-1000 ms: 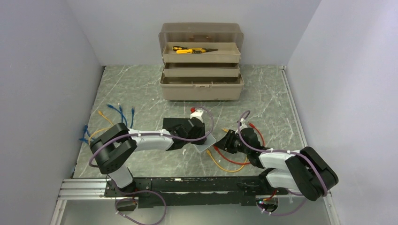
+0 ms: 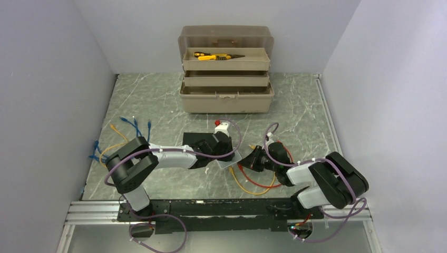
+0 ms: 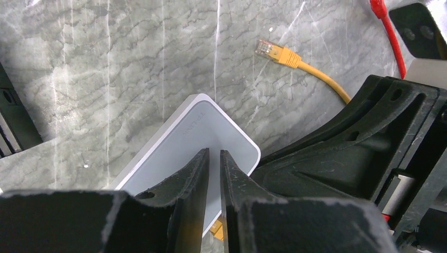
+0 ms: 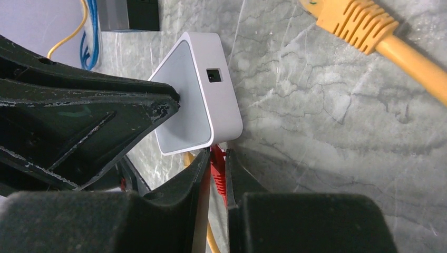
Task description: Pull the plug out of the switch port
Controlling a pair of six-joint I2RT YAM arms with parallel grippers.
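Observation:
The white switch box lies on the marble table between my grippers. My left gripper is shut, its fingertips on the box's top. At its lower edge in the right wrist view, the box has a red plug at it, with my right gripper's fingertips around that plug; how tightly they close is unclear. A yellow cable runs from under the box, its connector partly hidden by fingers. A loose yellow plug lies beside the box.
A toolbox with pliers stands at the back centre. A dark case lies behind my left gripper. Blue and yellow cables lie at the left. The back right of the table is clear.
My right arm's elbow has moved slightly left and up, its gripper nearly in place at the box. The red and yellow cables at the right have shifted slightly. The left arm is nearly still.

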